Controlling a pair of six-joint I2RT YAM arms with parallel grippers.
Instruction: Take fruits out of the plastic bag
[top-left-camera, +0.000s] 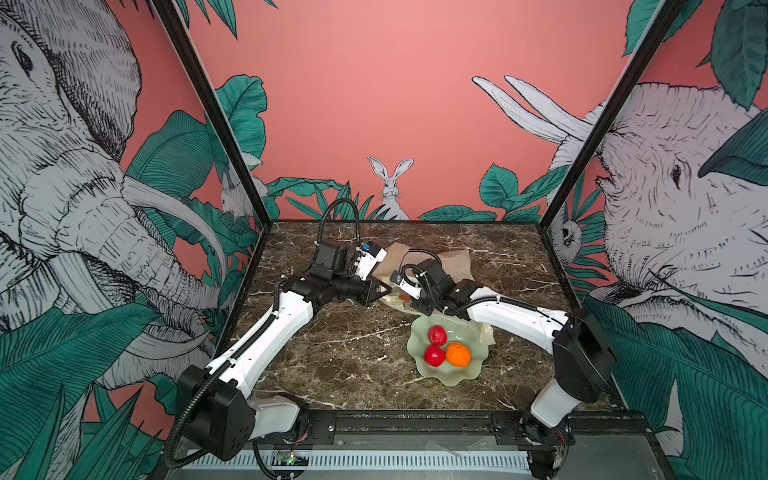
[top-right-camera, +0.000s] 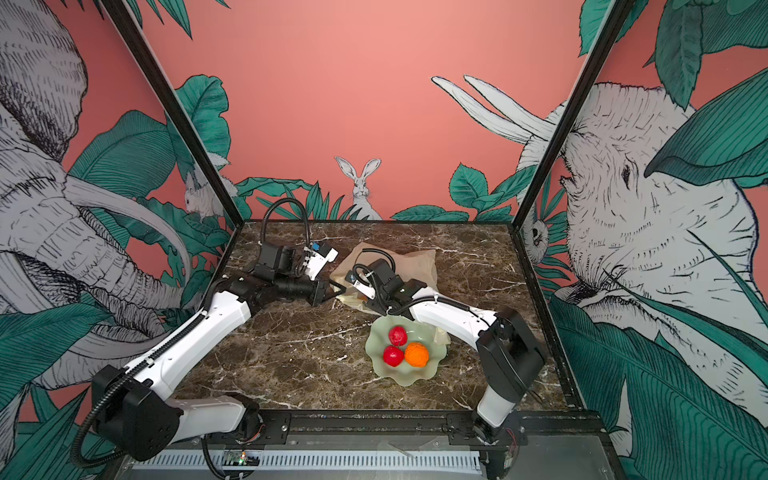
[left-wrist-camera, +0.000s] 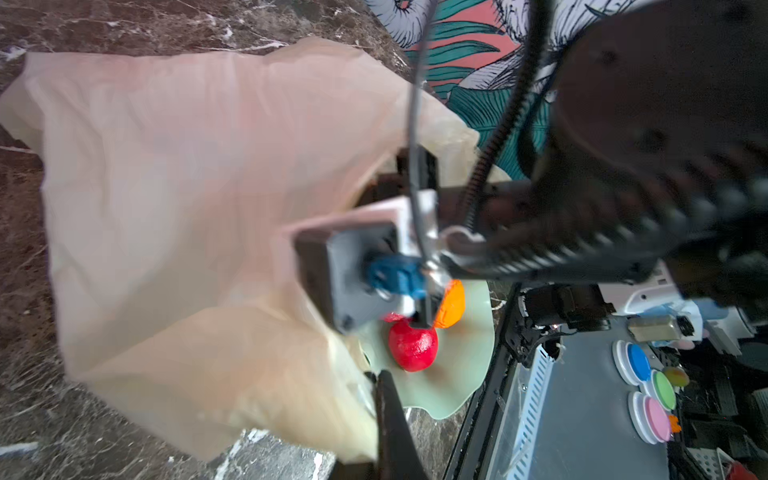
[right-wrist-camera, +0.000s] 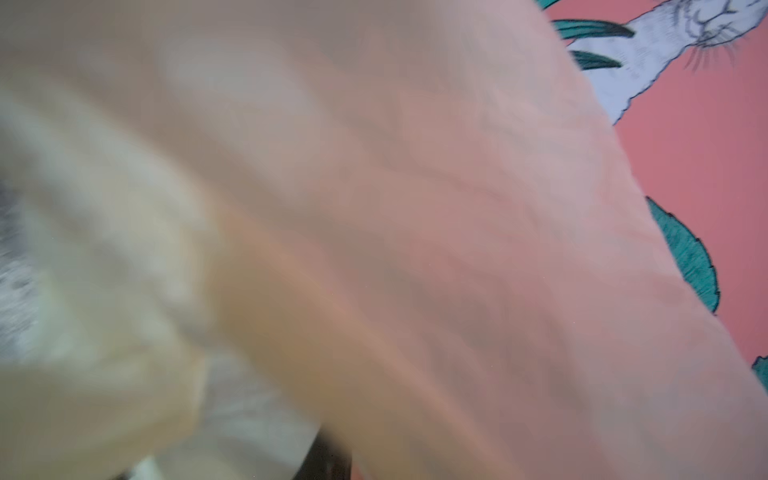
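A crumpled translucent paper-like bag (left-wrist-camera: 184, 176) lies at mid-table. My left gripper (top-left-camera: 376, 289) is at its left edge, shut; in the left wrist view the bag's edge meets its fingers. My right gripper (top-left-camera: 412, 296) reaches into the bag's opening; its fingers are mostly hidden, and the bag fills the blurred right wrist view. A scalloped green bowl (top-left-camera: 420, 372) sits in front of the bag, holding two red fruits (top-left-camera: 434, 357) and an orange (top-left-camera: 458, 355). The bag's contents are hidden behind the right gripper.
The marble table (top-left-camera: 320, 360) is clear at front left and back right. A dark frame edge (top-left-camera: 368, 414) runs along the front; patterned walls enclose the sides and back.
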